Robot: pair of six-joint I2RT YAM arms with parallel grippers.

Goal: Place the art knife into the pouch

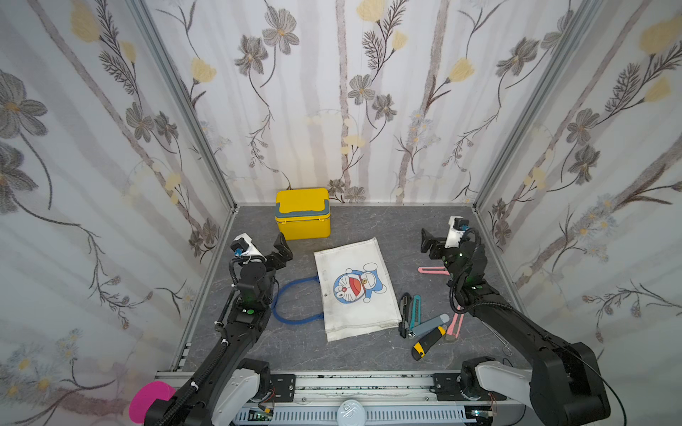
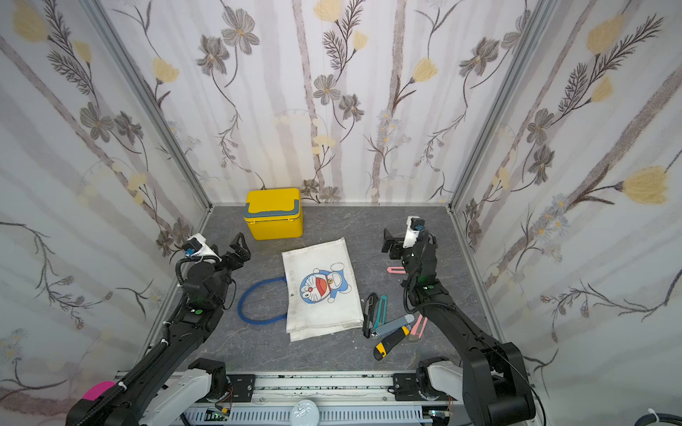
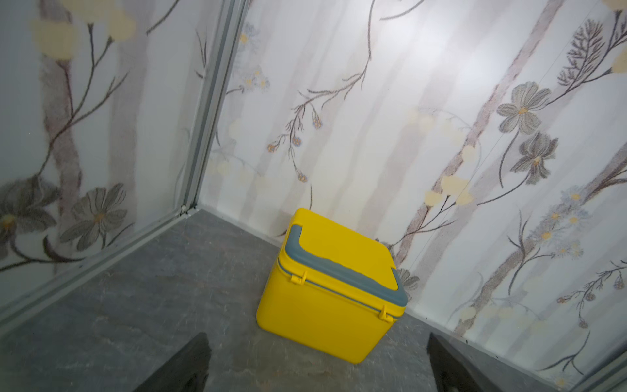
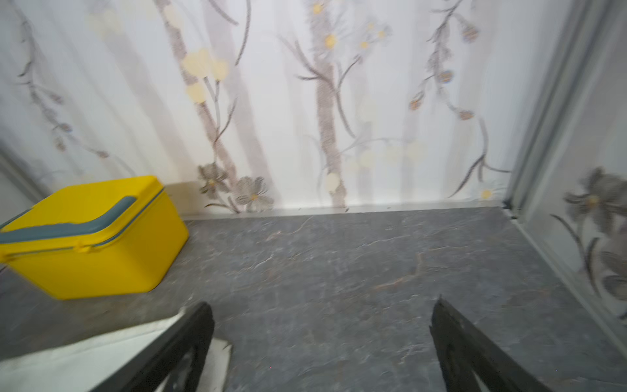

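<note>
Flat on the table's middle lies the white pouch (image 1: 358, 312), with a blue cartoon cat print. Several art knives are grouped right of it: a black one (image 1: 405, 312), a teal one (image 1: 415, 311), a grey-blue one (image 1: 430, 324) and a black-and-yellow one (image 1: 429, 343). Pink knives lie near the right arm, one pink knife (image 1: 430, 269) partly behind it. My left gripper is open and empty, raised left of the pouch and facing the yellow box. My right gripper is likewise open and empty, above the table's right side.
A yellow box (image 1: 303, 216) with a grey handle stands at the back left. The pouch's blue strap (image 1: 287, 319) loops toward the left arm. Clear table lies behind the pouch on the right. Patterned walls enclose the back and sides.
</note>
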